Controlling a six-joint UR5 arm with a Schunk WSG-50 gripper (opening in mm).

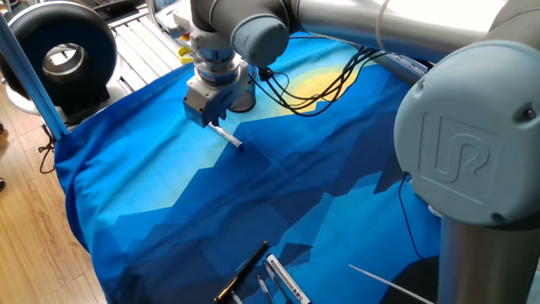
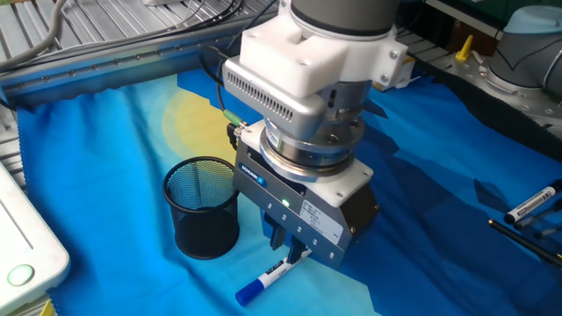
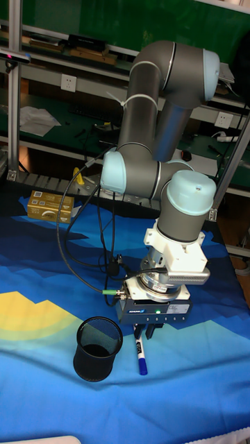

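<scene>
A white marker with a blue cap lies on the blue cloth, its far end partly covered by a finger in exterior view 2. Right above that end is my gripper, its two dark fingers apart and the fingers open. In exterior view 3 the marker sticks out from beneath the gripper, cap toward the camera. Exterior view 1 shows the marker beside the gripper, whose fingertips are hard to make out there. A black mesh pen cup stands upright close beside the gripper; it looks empty.
More pens and a marker lie at the near edge in exterior view 1. A cardboard box sits at the back left in exterior view 3. Loose cables hang by the arm. The cloth's middle is clear.
</scene>
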